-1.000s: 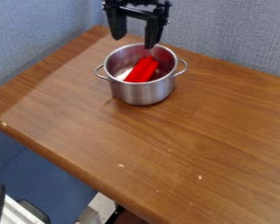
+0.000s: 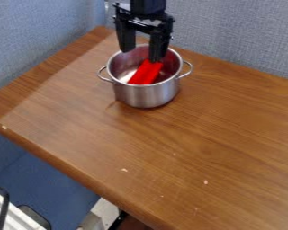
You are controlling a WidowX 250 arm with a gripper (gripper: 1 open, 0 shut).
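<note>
A steel pot (image 2: 146, 93) with two side handles stands on the wooden table (image 2: 147, 162) toward the back. Inside it lies a red object (image 2: 144, 74), elongated, partly behind the pot's near wall. My black gripper (image 2: 141, 48) is open over the pot, one finger near the left rim and the other above the red object's upper end, with nothing clearly held between them.
The table is clear in front of and to the right of the pot. Grey-blue padded walls rise at the back and left. A white object (image 2: 10, 216) sits beyond the table's edge at the lower left.
My gripper has come down toward the pot and turned, its fingers now closer together in the view. The pot and red object look unmoved.
</note>
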